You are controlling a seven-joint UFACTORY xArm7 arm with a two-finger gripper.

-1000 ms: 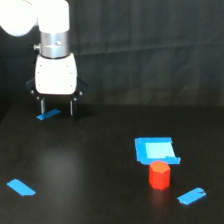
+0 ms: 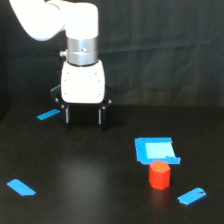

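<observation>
My gripper [image 2: 84,116] hangs over the dark table on the left half of the camera view, its two thin fingers spread apart. It is open, with nothing between the fingers. A red block [image 2: 159,175], roughly six-sided in outline, stands at the lower right, well apart from the gripper. Just behind the block lies a blue-bordered square [image 2: 144,144] with a pale, whitish middle [image 2: 159,150].
Short blue strips lie flat on the table: one at the back left [image 2: 48,114], one at the front left [image 2: 20,187], one at the front right [image 2: 191,196]. A dark curtain [image 2: 160,50] closes off the back. The table's middle is clear.
The arm has moved to the right and appears slightly lower in the view, away from the back-left blue strip. Its fingers remain apart. The red block and the blue square have not moved.
</observation>
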